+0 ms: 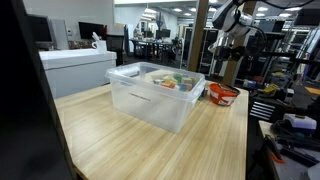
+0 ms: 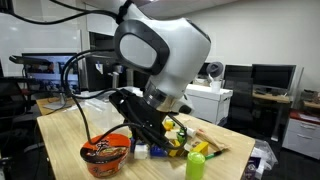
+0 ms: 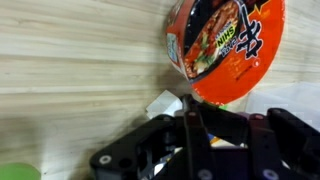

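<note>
A red and orange noodle bowl (image 3: 228, 45) with a printed lid fills the upper right of the wrist view. My gripper shows dark at the lower right there, shut, with nothing visible between its fingers. In exterior view 1 the bowl (image 1: 222, 94) stands on the table past the clear bin, with the gripper (image 1: 226, 54) above it. The bowl (image 2: 104, 158) is at the lower left of exterior view 2, where the arm and its cables cover much of the scene. A small white object (image 3: 165, 104) lies just below the bowl in the wrist view.
A clear plastic bin (image 1: 150, 102) holds several colourful items. A green rounded object (image 2: 195, 165) stands near the arm, and a green round shape (image 3: 18, 171) shows at the wrist view's lower left. The near wooden tabletop (image 1: 120, 145) is clear.
</note>
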